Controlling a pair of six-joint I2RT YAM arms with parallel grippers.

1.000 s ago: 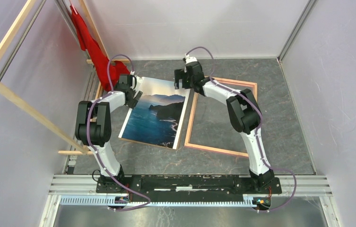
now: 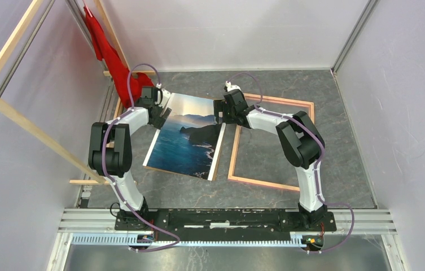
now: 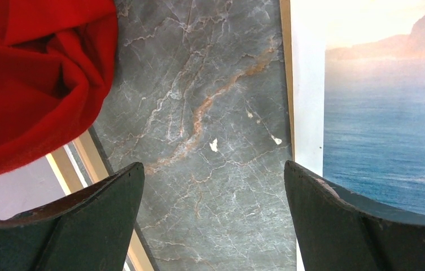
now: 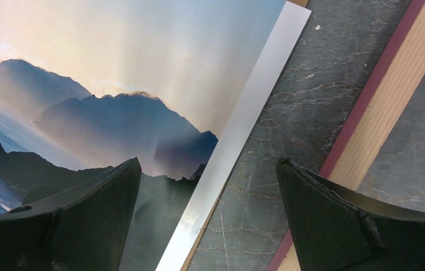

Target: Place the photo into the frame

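The photo (image 2: 184,141), a seascape with white side borders, lies flat on a thin brown backing on the floor. To its right lies the empty wooden frame (image 2: 263,182), dark floor showing inside it. My left gripper stands open at the photo's upper left edge, bare floor between its fingers and the white border just by the right finger. Over the photo's right edge my right gripper is open too. In the right wrist view the white border (image 4: 238,130) runs between its fingers, with the frame's side bar (image 4: 388,84) by the right finger.
A red cloth (image 2: 108,56) hangs from a wooden rack (image 2: 35,132) on the left, close to my left gripper. Free floor (image 2: 340,164) lies right of the frame. Only a narrow strip separates photo and frame.
The frame has shifted to the right, widening the gap beside the photo. My right gripper has moved right and slightly down. The photo shifted slightly right; the left arm barely moved.
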